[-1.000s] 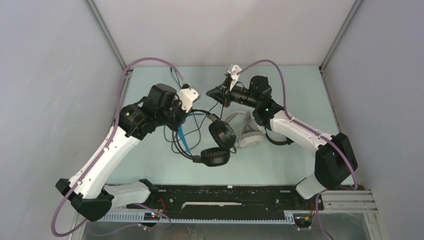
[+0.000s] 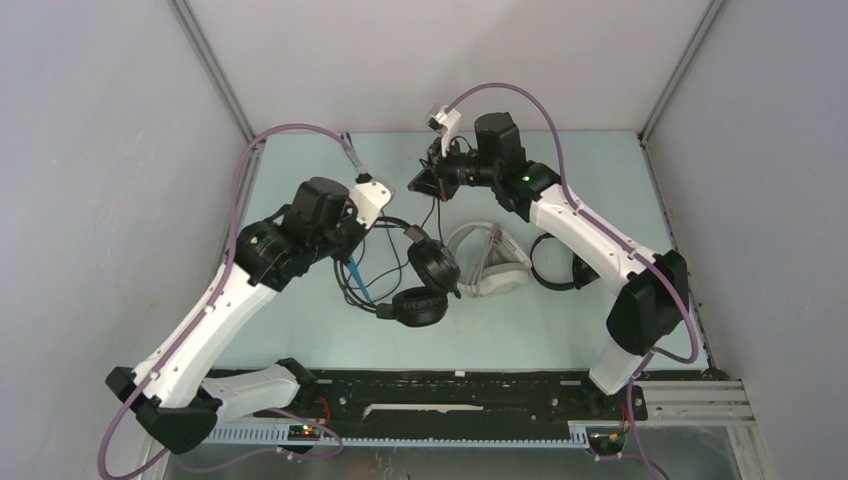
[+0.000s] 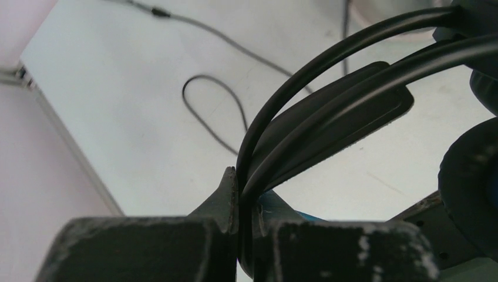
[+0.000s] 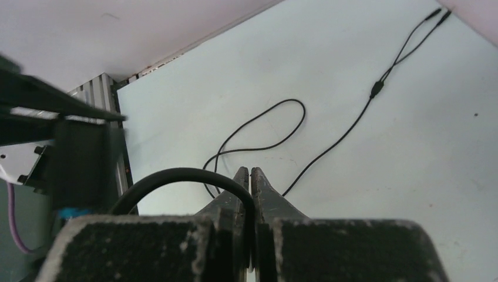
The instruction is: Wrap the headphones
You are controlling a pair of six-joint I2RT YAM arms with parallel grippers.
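Note:
Black headphones [image 2: 420,305] hang from my left gripper [image 2: 349,232], which is shut on their headband; in the left wrist view the band [image 3: 352,41] rises from between its fingers and an ear cup [image 3: 470,182] shows at right. My right gripper [image 2: 420,183] is raised at upper centre, shut, its tips together in the right wrist view, with a dark cable looping over it. The headphone cable [image 4: 332,147] trails across the table in loops, ending in two plugs [image 4: 446,16].
White headphones [image 2: 505,278] and another dark headset [image 2: 555,282] lie on the table's right half, under and beside the right arm. The front strip of the table [image 2: 520,340] is clear.
My right arm has risen and shifted slightly left. The left gripper and hanging headphones moved a little left.

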